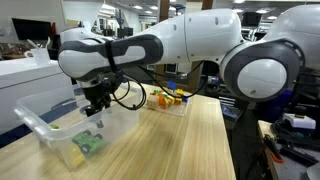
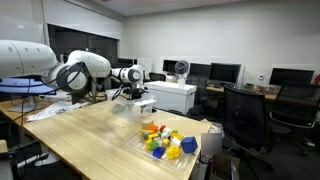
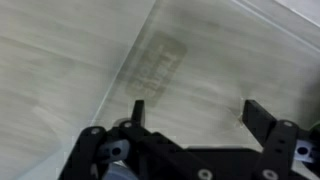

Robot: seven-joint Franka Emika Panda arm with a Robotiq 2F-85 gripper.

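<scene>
My gripper shows at the bottom of the wrist view, open, its two dark fingertips [image 3: 138, 112] wide apart. Between them only a pale, translucent plastic surface with a rectangular patch [image 3: 158, 62] can be made out. In exterior view 1 the arm reaches down to a clear plastic bin [image 1: 62, 150] on the left of the table, the gripper [image 1: 95, 108] at or inside its upper part. Something green [image 1: 88, 143] shows through the bin's wall. From exterior view 2 the bin [image 2: 140, 110] stands at the table's far end, partly behind the arm.
A shallow tray holds several coloured blocks [image 2: 172, 151], yellow, blue, orange and green, at the table's edge. The wooden table [image 2: 85, 135] is clear in its middle. Office chairs [image 2: 252, 120] and desks with monitors stand beyond it.
</scene>
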